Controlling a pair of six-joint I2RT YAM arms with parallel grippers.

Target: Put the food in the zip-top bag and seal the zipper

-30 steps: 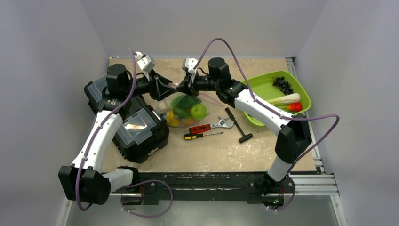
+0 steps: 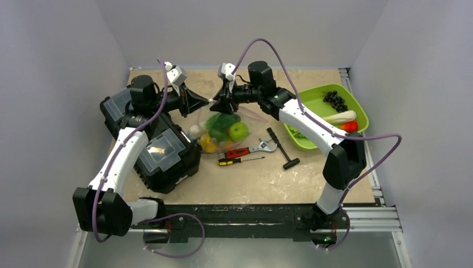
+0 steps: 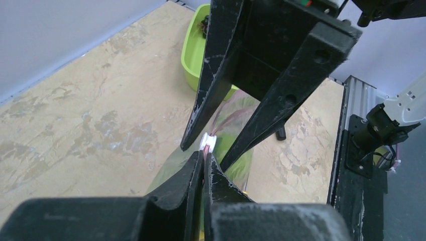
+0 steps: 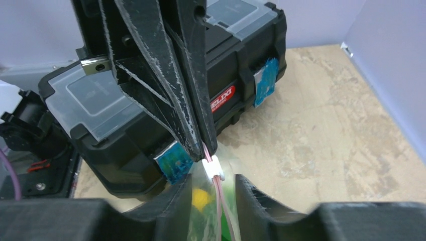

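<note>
The clear zip top bag (image 2: 258, 116) hangs below both grippers, with a green apple (image 2: 239, 131), dark green food (image 2: 220, 123) and yellow food (image 2: 207, 143) inside. Its pink zipper strip (image 4: 220, 198) carries a white slider (image 4: 213, 168). My left gripper is shut on the strip's end, its tips close against the slider, as the right wrist view shows. My right gripper stands open, one finger on each side of the slider, with gaps visible in the left wrist view. How far the zipper is closed cannot be made out.
Left of the bag sits a black toolbox (image 2: 167, 153). A red-handled wrench (image 2: 245, 151), a screwdriver (image 2: 240, 160) and a hammer (image 2: 283, 149) lie in front and to the right. The green basket (image 2: 305, 144) holds grapes and vegetables. Table front is otherwise clear.
My left gripper went from open to shut on the zipper end. My right gripper, earlier shut at the slider, has opened. The bag and apple shifted slightly to the right.
</note>
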